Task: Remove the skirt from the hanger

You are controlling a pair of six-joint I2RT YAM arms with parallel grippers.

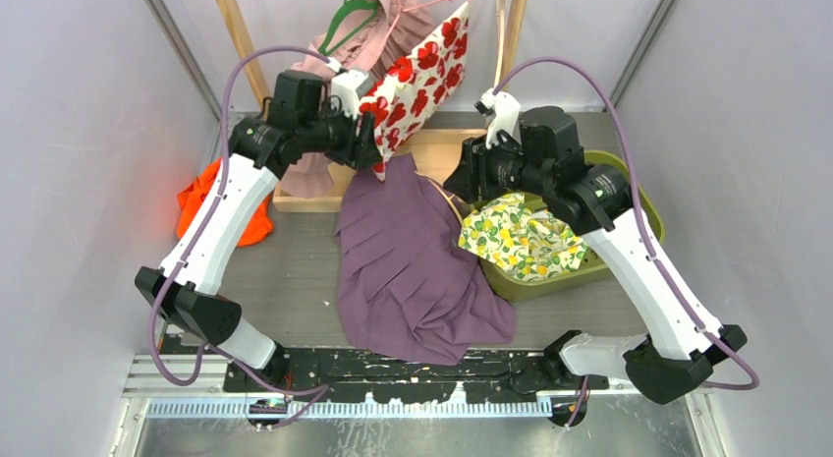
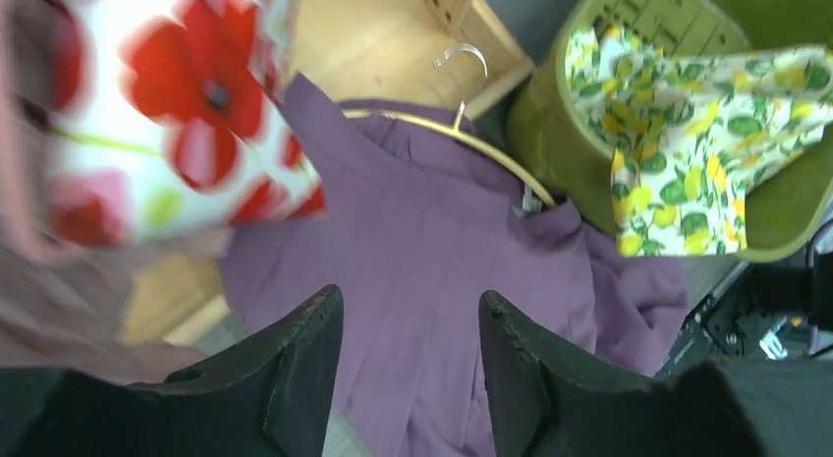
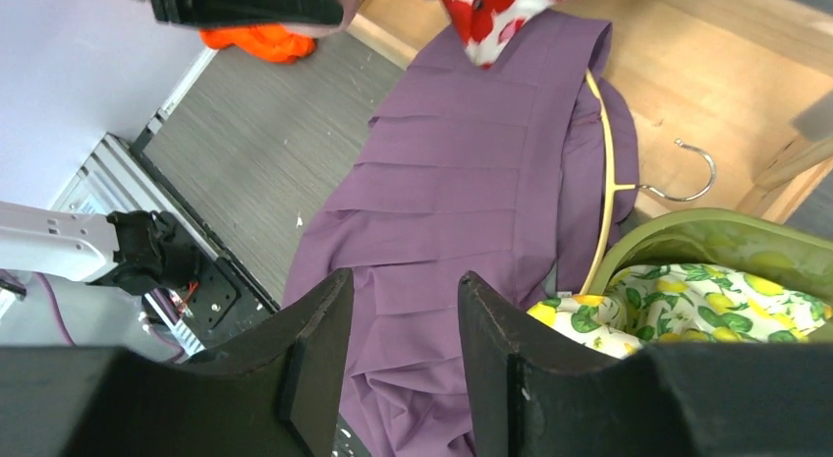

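The purple skirt (image 1: 413, 260) lies spread on the floor, its upper edge reaching over the wooden base. Along its waist runs a yellow hanger (image 3: 608, 167), whose metal hook (image 3: 699, 177) points away from the cloth. The hanger's ends are partly hidden by skirt and lemon cloth. My left gripper (image 1: 367, 160) hovers above the skirt's upper left, beside the red-flowered cloth; its fingers (image 2: 312, 364) stand apart with nothing between them. Over by the hanger is my right gripper (image 1: 458, 188), open and empty, the skirt visible below its fingers (image 3: 319, 364).
A red-flowered cloth (image 1: 429, 84) hangs from a pink hanger close to my left gripper. Pink garments hang behind it. At the right stands a green tub (image 1: 643, 201) with a lemon-print cloth (image 1: 521, 243). Orange cloth (image 1: 257, 221) lies at the left.
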